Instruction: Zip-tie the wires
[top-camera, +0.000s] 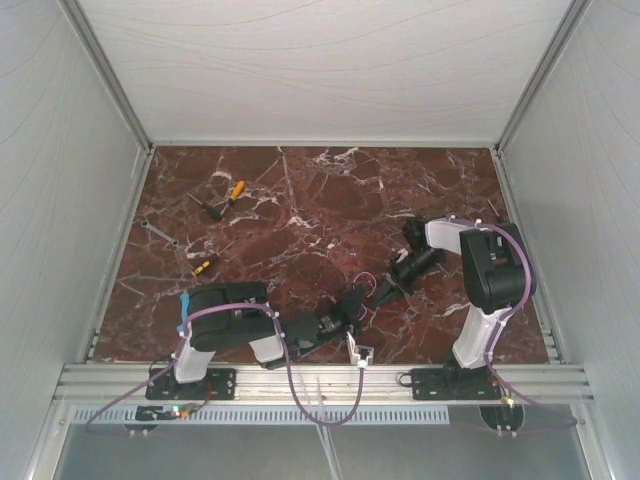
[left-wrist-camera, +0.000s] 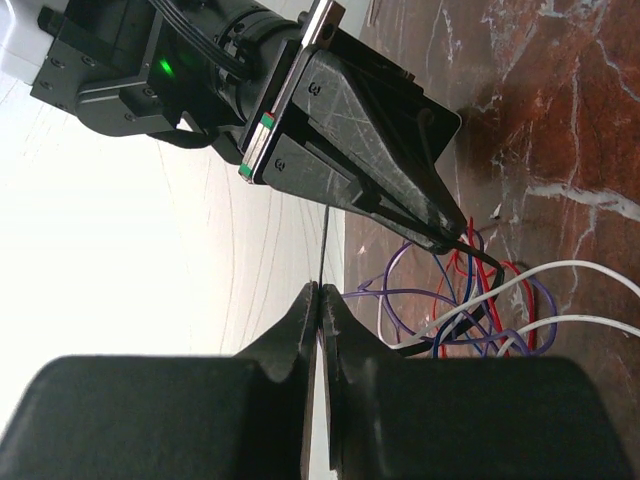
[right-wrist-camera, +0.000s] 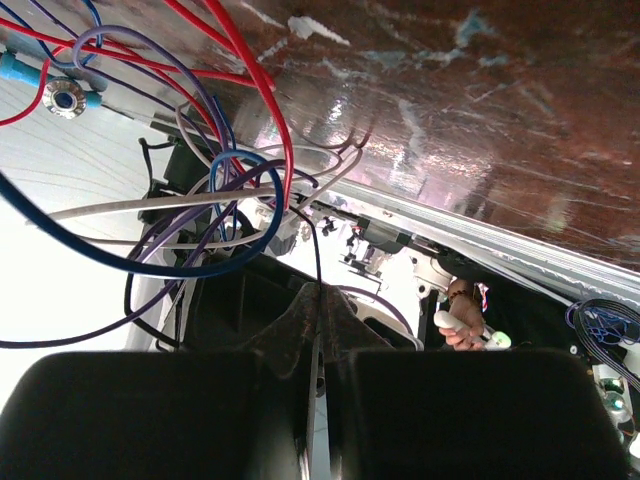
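A loose bundle of red, blue, purple and white wires lies on the marble table; in the right wrist view the wires (right-wrist-camera: 235, 180) fill the upper left. A black zip tie (left-wrist-camera: 497, 275) curves around the bundle. My right gripper is shut, the zip tie coming out of its tip; the zip tie (right-wrist-camera: 315, 240) also meets it in its own view. My left gripper is shut beside the bundle, with the zip tie (left-wrist-camera: 323, 245) standing up from its fingertips. Both grippers face each other closely in the top view.
Screwdrivers with orange (top-camera: 237, 190) and yellow (top-camera: 205, 265) handles and a wrench (top-camera: 159, 233) lie at the left of the table. Its back and middle are clear. A purple cable (top-camera: 330, 420) hangs over the front edge.
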